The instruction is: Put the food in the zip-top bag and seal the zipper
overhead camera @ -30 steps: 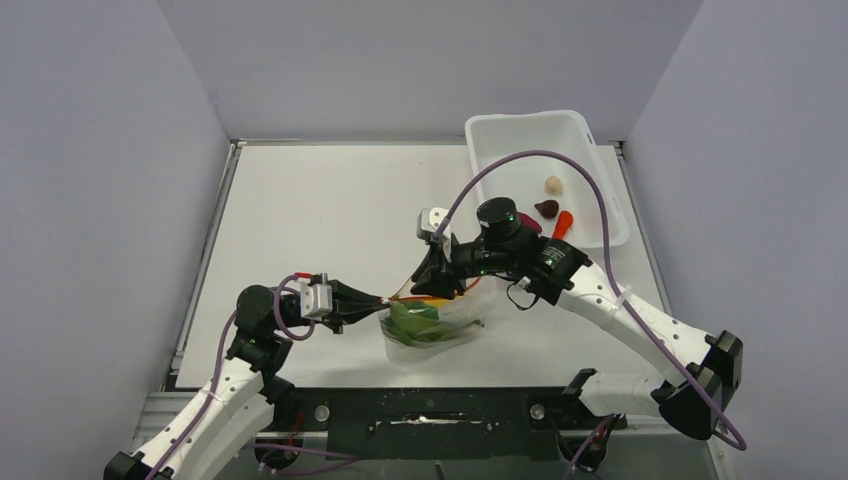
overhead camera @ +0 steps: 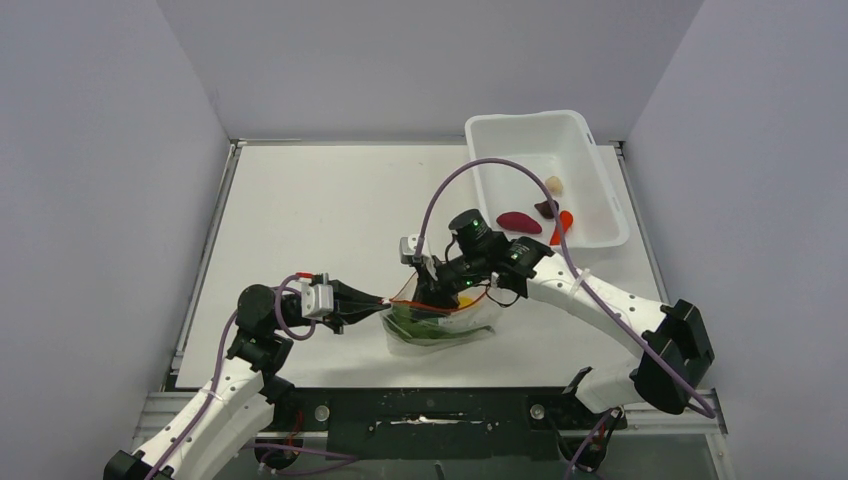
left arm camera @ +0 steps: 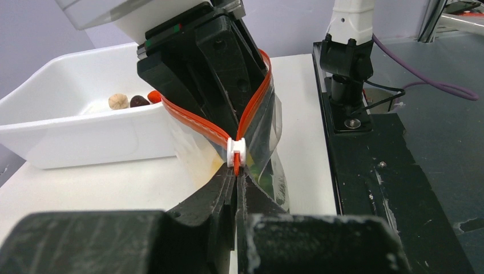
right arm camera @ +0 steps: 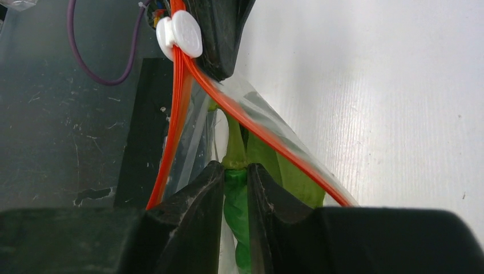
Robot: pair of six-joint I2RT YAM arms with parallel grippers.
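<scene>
The clear zip top bag [overhead camera: 405, 347] stands at the middle front of the table, its red-orange zipper rim [right arm camera: 251, 123] spread apart. Leafy greens [overhead camera: 420, 326] and something yellow [overhead camera: 467, 300] show inside. My left gripper is shut on the zipper's end, just below the white slider [left arm camera: 236, 152]. From above, my right gripper reaches down through the bag's mouth. In the right wrist view the right gripper is shut on a green vegetable [right arm camera: 236, 202] at its paler stem end. The vegetable's lower part is partly hidden by the fingers.
A white bin [overhead camera: 595, 190] at the back right holds a dark red root [overhead camera: 519, 222], an orange-red item [overhead camera: 562, 228], a dark round piece [overhead camera: 546, 209] and a tan round piece [overhead camera: 554, 185]. The table's left side is clear.
My right gripper has moved left and lower into the bag's mouth, and its arm has swung left. The left arm stays in place at the zipper end.
</scene>
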